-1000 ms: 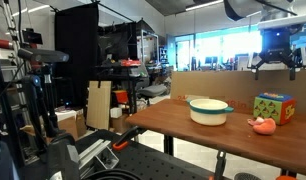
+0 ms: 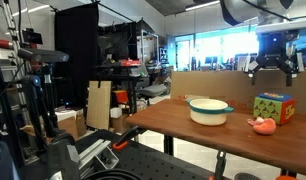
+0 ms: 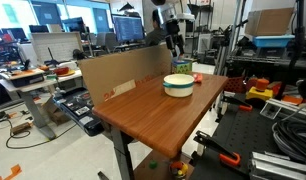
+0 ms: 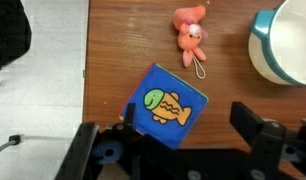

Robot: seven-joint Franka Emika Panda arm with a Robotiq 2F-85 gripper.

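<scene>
A colourful block point(image 2: 274, 108) stands on the wooden table, its blue top with a fish picture point(image 4: 165, 105) facing up in the wrist view. My gripper point(image 2: 272, 80) hangs above this block, apart from it. The fingers are wide open with nothing between them; one black finger point(image 4: 250, 119) shows right of the block in the wrist view. A small pink-orange plush toy point(image 4: 190, 32) with a cord loop lies beside the block. Beyond the toy sits a white bowl with a teal rim point(image 2: 209, 112), which looks empty from the wrist view point(image 4: 293, 42).
The brown table point(image 3: 168, 118) has a wide clear stretch on the side of the bowl away from the block. A tan panel point(image 3: 113, 78) stands along one long edge. Beyond the table's edge, pale floor point(image 4: 43, 95) shows in the wrist view.
My gripper has come slightly lower above the block. The block, toy and bowl have stayed in place.
</scene>
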